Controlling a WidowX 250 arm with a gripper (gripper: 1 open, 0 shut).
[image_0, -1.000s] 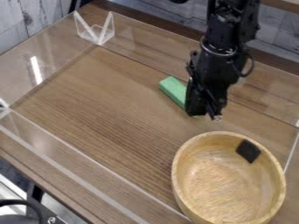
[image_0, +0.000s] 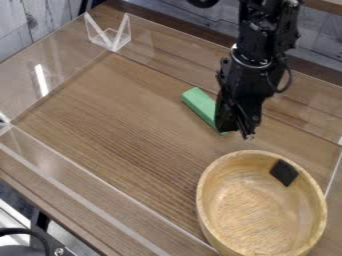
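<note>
My black gripper (image_0: 230, 124) hangs at the centre right, its tip over or beside the right end of a green block (image_0: 201, 103) lying on the wooden table (image_0: 107, 140). The fingers look shut, and I cannot see anything held between them. Below sits a large cream bowl (image_0: 257, 215) with a small black block (image_0: 283, 172) at its upper right inner side.
A clear plastic piece (image_0: 110, 32) stands at the back left near the table's edge. The front left and middle of the table are clear. Black cables (image_0: 27, 240) lie beyond the lower left edge.
My gripper has shifted slightly upward in the view. The green block and bowl look unmoved.
</note>
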